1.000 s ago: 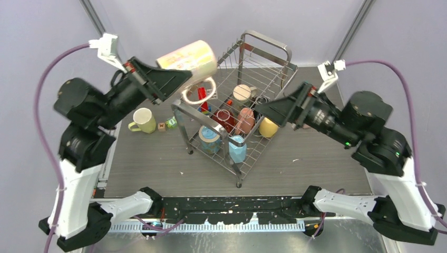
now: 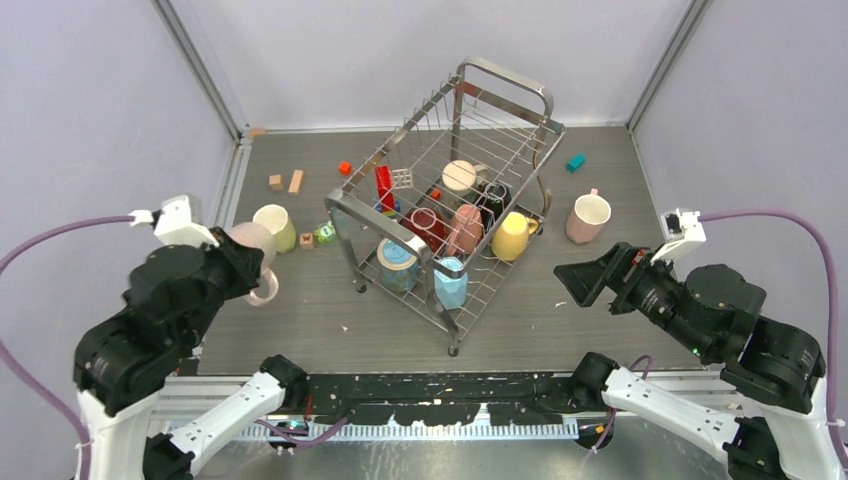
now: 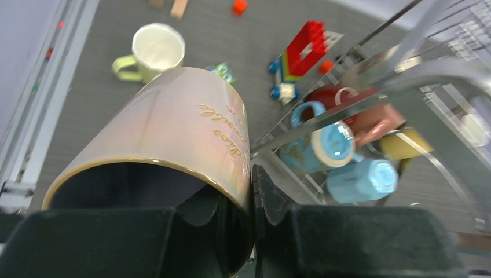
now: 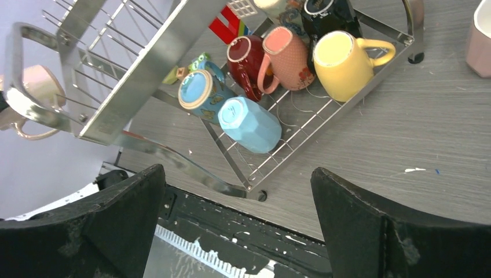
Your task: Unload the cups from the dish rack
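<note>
Held by its wall, a pale pink cup with gold lettering [image 3: 173,121] fills much of the left wrist view; my left gripper is shut on it, left of the rack and above the table. My right gripper [image 2: 580,285] hangs empty right of the metal dish rack [image 2: 400,235], its fingers [image 4: 359,226] wide apart. Upside down on the lower shelf are several cups: yellow [image 4: 341,66], light blue [image 4: 250,124], blue patterned [image 4: 202,92], dark red [image 4: 246,63], coral [image 4: 288,58], black [image 4: 333,23] and a cream-based one [image 2: 459,176].
A pale green cup [image 3: 159,46] stands upright left of the rack, a pink cup [image 2: 588,217] to its right. Small blocks [image 2: 296,181] and a red toy [image 3: 307,49] lie nearby. The front left table is clear.
My left gripper has carried the pale pink cup leftward from beside the rack and down, tilting toward the table. My right gripper has withdrawn from the rack to the right and lowered.
</note>
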